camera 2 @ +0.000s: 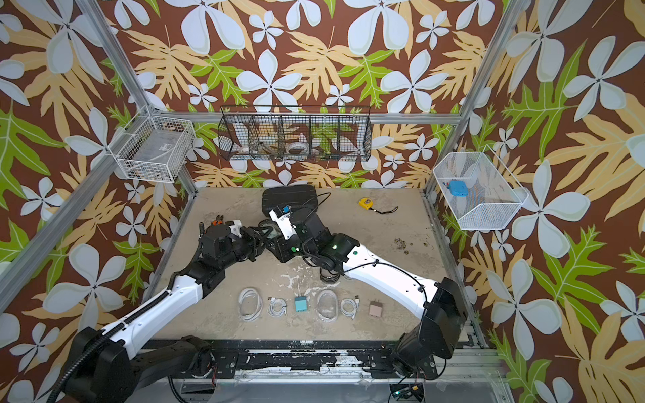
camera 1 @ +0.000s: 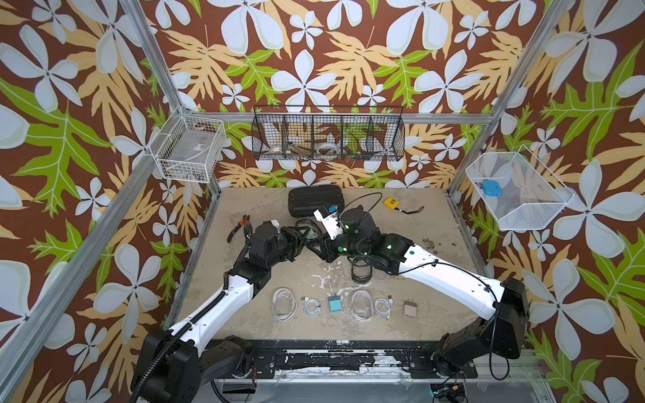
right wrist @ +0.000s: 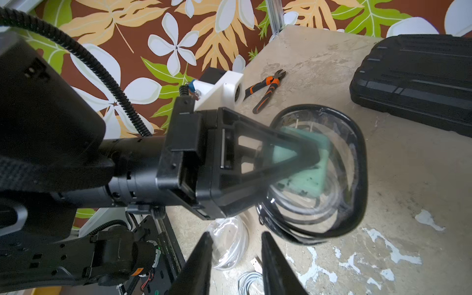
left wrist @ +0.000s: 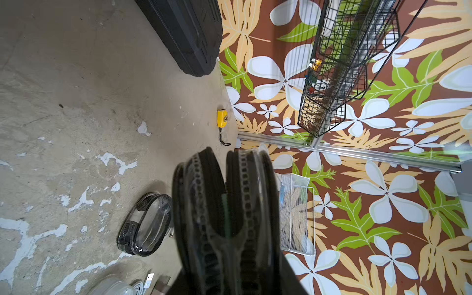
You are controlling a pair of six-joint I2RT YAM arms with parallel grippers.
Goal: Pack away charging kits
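Observation:
My left gripper is shut on a clear, black-rimmed pouch, held above the table. Through its clear side show a green charger and a coiled pale cable. Two zip edges of this pouch stand apart at the top in the left wrist view. Beside it, my right gripper is open, with nothing held. A second black-rimmed clear pouch rests on the table. Along the front lie coiled white cables, a blue charger and a pink charger.
A black case lies at the back, with a yellow tape measure to its right and pliers to the left. Wire baskets hang on the walls: black, white left, white right.

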